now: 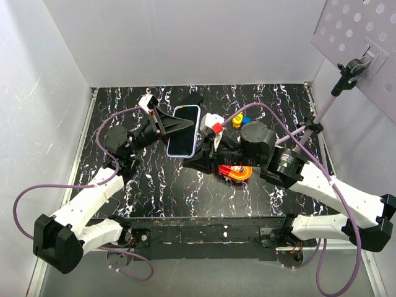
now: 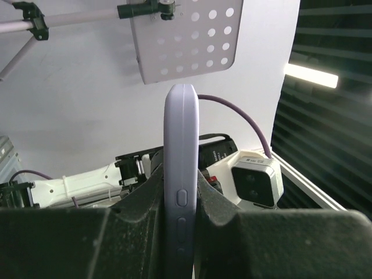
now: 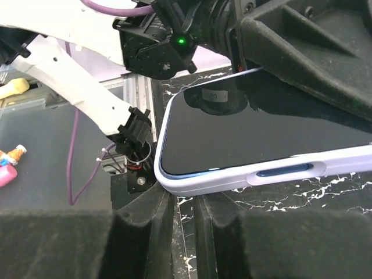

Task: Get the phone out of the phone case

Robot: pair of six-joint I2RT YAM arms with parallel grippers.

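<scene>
The phone in its pale lilac case (image 1: pixel 182 133) is raised between the two arms, dark screen up in the top view. My left gripper is shut on it; in the left wrist view the case's long side (image 2: pixel 181 139) stands upright between the fingers. In the right wrist view my right gripper is at the lower corner of the case (image 3: pixel 180 185), its fingers close together just beneath that corner; whether they grip it I cannot tell. A side cutout shows along the case's edge (image 3: pixel 285 170).
On the dark marble board (image 1: pixel 117 105) lie a black object (image 1: pixel 189 99), yellow and blue blocks (image 1: pixel 238 119) and an orange round item (image 1: pixel 238 173). A metal stand with a perforated panel (image 1: pixel 352 31) rises at the right.
</scene>
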